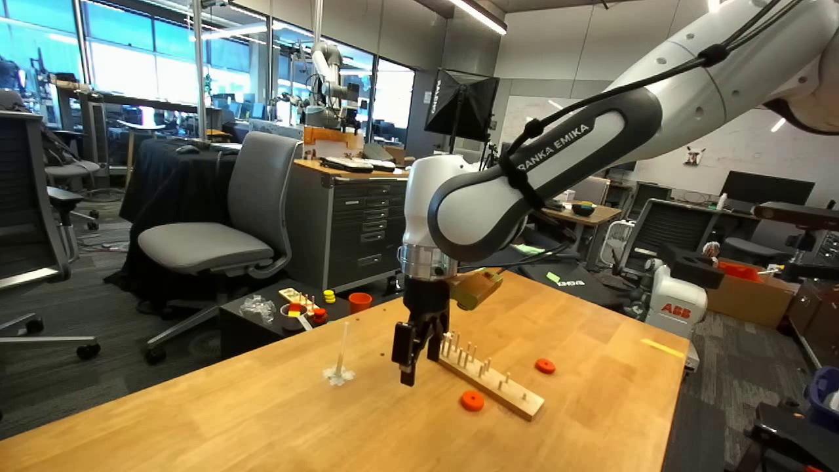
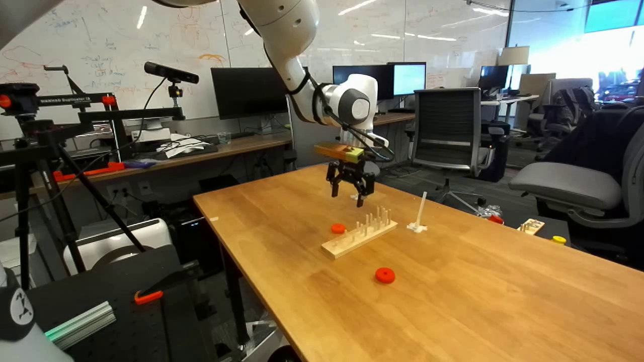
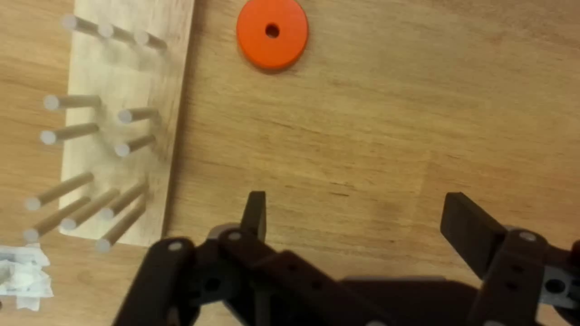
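Note:
A wooden board with rows of pegs [image 1: 491, 380] lies on the table, the tall pegs toward one end. One red-orange disc [image 1: 472, 401] rests flat on one side of it, and a second disc [image 1: 545, 366] lies on the other side. Near the tall-peg end, above the tabletop, hangs my gripper [image 1: 421, 366], its fingers wide apart and empty. From the wrist view, the board [image 3: 128, 70] is to the left of the gripper, and a disc with a centre hole [image 3: 272, 46] sits ahead. Bare wood shows between the fingers.
A thin upright stick [image 1: 343, 350] is taped to the table beyond the board's tall end. White tape [image 3: 24, 277] shows at the wrist view's lower left. Much of the tabletop [image 2: 483, 289] is clear.

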